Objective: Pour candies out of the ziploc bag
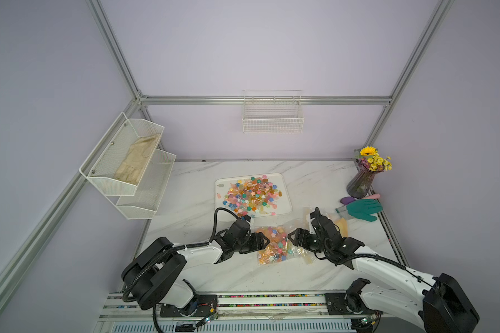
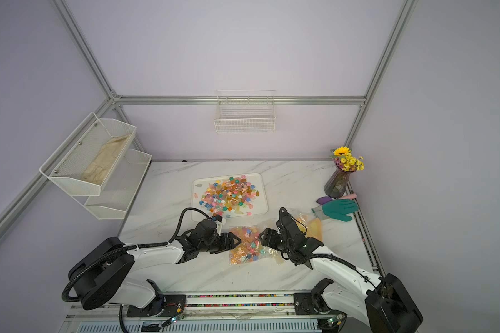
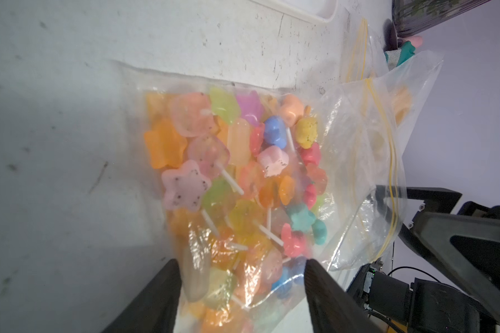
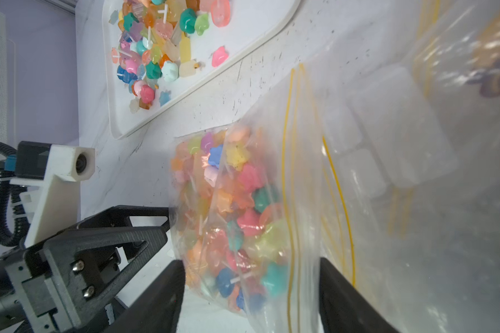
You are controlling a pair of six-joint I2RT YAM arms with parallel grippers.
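A clear ziploc bag [image 1: 273, 252] full of colourful candies on white sticks lies flat on the table between my two grippers. Yellow lines of its seal [image 4: 287, 183] run across the slack right end. In the left wrist view my left gripper has its fingers apart over the candy-filled part, with no grip on the bag showing. My right gripper stands open, its fingers to either side of the seal end in the right wrist view. At the back, a white tray [image 1: 286, 208] carries a spread of loose candies.
More clear bags [image 4: 405, 133] lie to the right, partly under my right arm. Beyond them are a teal glove [image 1: 364, 209] and a flower vase [image 1: 362, 182]. Bare table [image 1: 186, 194] shows left of the tray.
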